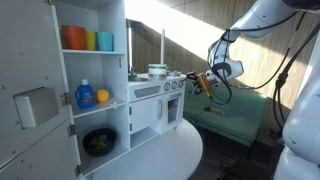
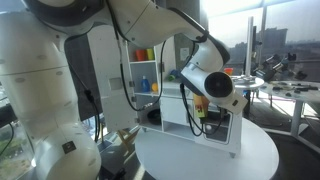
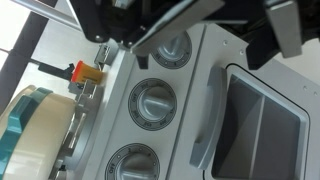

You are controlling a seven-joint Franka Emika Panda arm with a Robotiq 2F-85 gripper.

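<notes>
A toy kitchen stove (image 1: 150,90) has several round knobs along its front panel. In the wrist view three silver knobs show: one knob (image 3: 174,48) near the top, a middle knob (image 3: 154,104), and a lower knob (image 3: 133,162). Right of them is a curved handle (image 3: 209,125) on the oven door (image 3: 262,130) with its dark window. My gripper is open in front of the panel, its fingers (image 3: 286,28) wide apart and nothing visible between them. Exterior view 2 has the arm hiding part of the stove front.
On the stovetop stands a cream and teal pot (image 3: 35,140), near a small orange-yellow object (image 3: 88,73). Left of the stove, shelves hold colored cups (image 1: 90,40), a blue bottle (image 1: 85,96), an orange ball (image 1: 102,95) and a black bowl (image 1: 99,141). The white floor board (image 1: 165,158) is clear.
</notes>
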